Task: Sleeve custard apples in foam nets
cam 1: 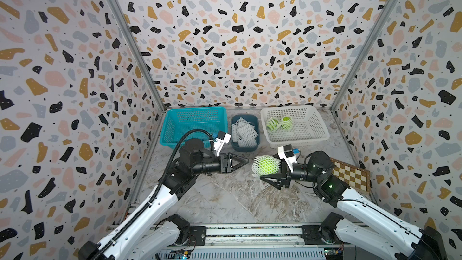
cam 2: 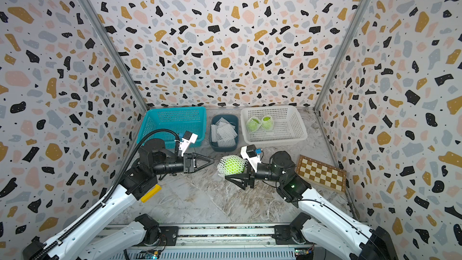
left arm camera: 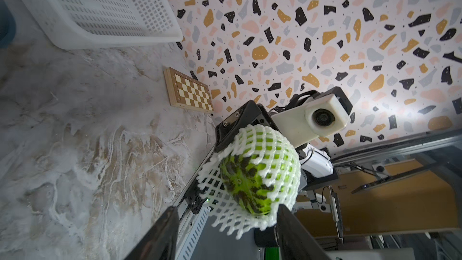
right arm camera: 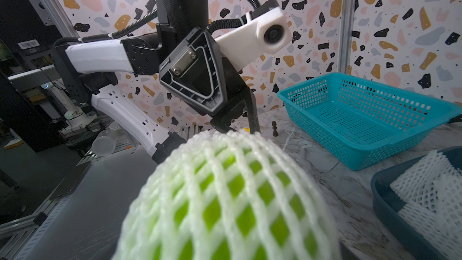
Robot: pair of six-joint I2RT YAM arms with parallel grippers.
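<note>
My right gripper (cam 2: 239, 179) is shut on a custard apple (left arm camera: 245, 183) in a white foam net (right arm camera: 226, 202), raised over the table. In the left wrist view the green, dark-blotched fruit shows through the net's loose edge. My left gripper (cam 1: 243, 162) hangs just left of it, part open, with nothing between its fingers. Spare foam nets (cam 1: 244, 132) lie in a dark blue basket (cam 2: 212, 144). Two netted fruits (cam 1: 280, 123) rest in a white basket (cam 1: 293, 140).
An empty teal basket stands at the back left. A checkered board (cam 2: 321, 173) lies at the right edge. The table (left arm camera: 96, 130) in front of the baskets is mostly clear, with a yellow object and a small dark piece at the left.
</note>
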